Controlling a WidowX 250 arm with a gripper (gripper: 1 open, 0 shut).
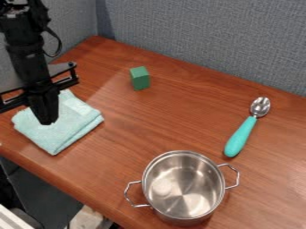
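My black gripper [46,113] hangs at the left over a folded pale blue cloth [63,133], its tip low at the cloth's upper part. I cannot tell whether its fingers are open or shut, or whether they touch the cloth.
A green block [139,77] stands toward the back. A steel pot [183,179] with two handles sits at the front right. A spoon with a teal handle [241,134] lies on the right. The middle of the wooden table [167,116] is clear, with grey walls behind.
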